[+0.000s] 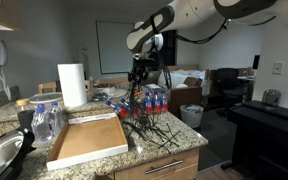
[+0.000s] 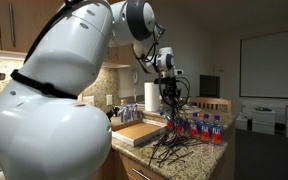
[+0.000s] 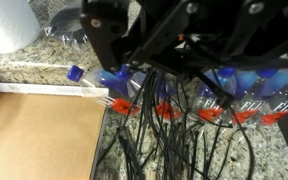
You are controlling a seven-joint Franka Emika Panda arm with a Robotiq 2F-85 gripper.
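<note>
In exterior view 1 my gripper (image 1: pixel 138 82) is above the counter, behind the tray's right side. It is shut on a bundle of thin black strands (image 1: pixel 152 128); their upper ends run up to the fingers, and the loose ends spread over the counter. The wrist view shows the strands (image 3: pixel 164 125) fanning down from the gripper, with the pads themselves hidden. In exterior view 2 the strands (image 2: pixel 174 148) hang below the gripper (image 2: pixel 178 97) in front of a row of water bottles (image 2: pixel 205 130).
A shallow cardboard tray (image 1: pixel 89 139) with a white rim lies left of the strands. One bottle (image 3: pixel 102 88) leans beside its corner in the wrist view. A paper towel roll (image 1: pixel 73 86) stands behind, and clear bottles (image 1: pixel 49 123) stand at the left. The counter's right front (image 1: pixel 184 150) is mostly free.
</note>
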